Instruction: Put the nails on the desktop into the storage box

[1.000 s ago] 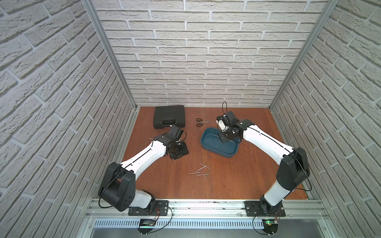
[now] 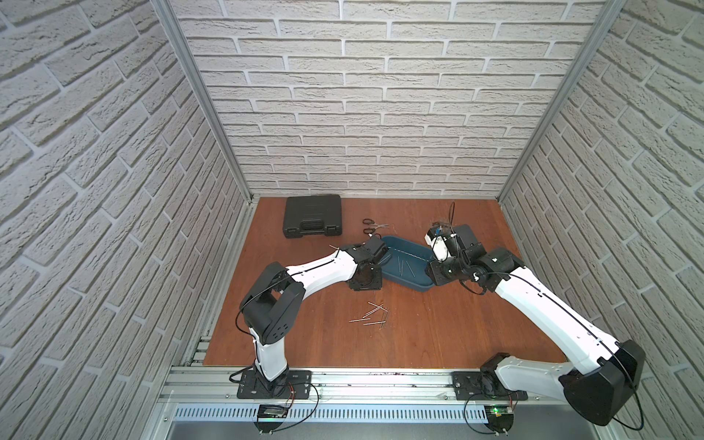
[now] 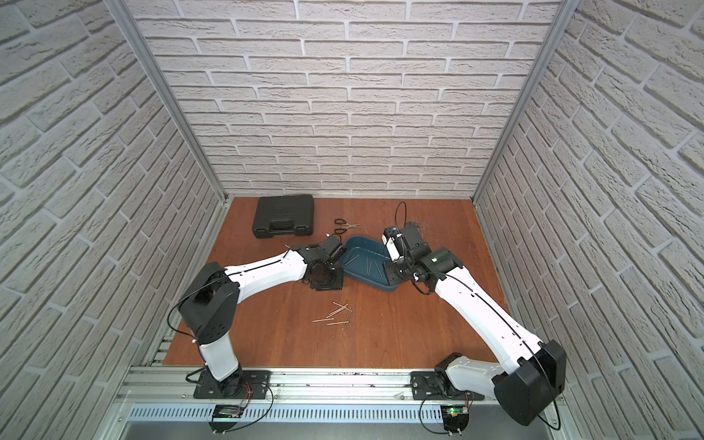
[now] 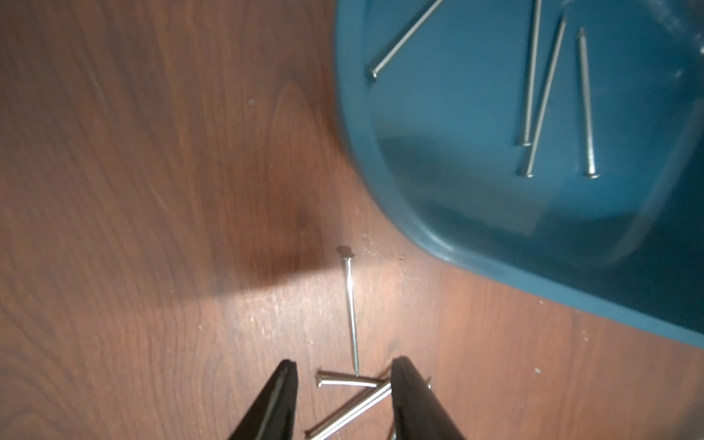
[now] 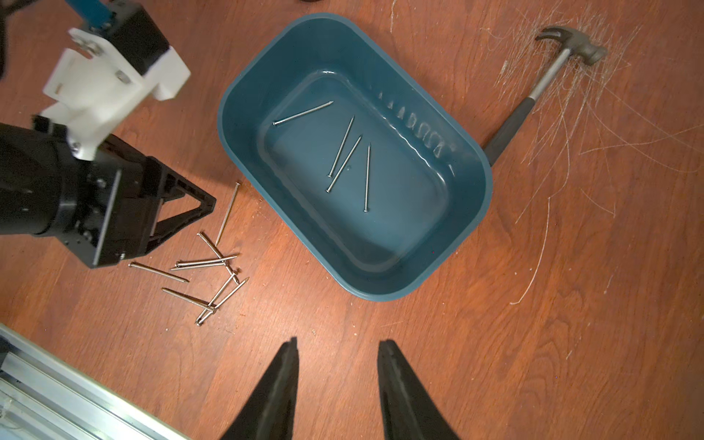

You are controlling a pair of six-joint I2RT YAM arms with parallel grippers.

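Note:
Several nails (image 5: 220, 290) lie in a loose pile on the desk in the right wrist view. A single nail (image 4: 350, 311) rests apart between the pile and the blue storage box (image 4: 432, 236), its head toward the box. Inside the box lie several more nails (image 5: 367, 179). My left gripper is above the desk by the box's near left side, its fingers parted with only desk and nails below showing between them. Beyond the box's right end hangs my right gripper, open, with bare desk showing between its fingers.
A hammer (image 5: 542, 84) leans by the box's far side, with stray bristles around it. A black case (image 2: 313, 215) and scissors (image 2: 376, 226) lie at the back. The desk's front right area is clear.
My left arm has swung right, bringing its gripper from open desk to beside the box and over the single nail. The right arm has drawn back rightward from over the box.

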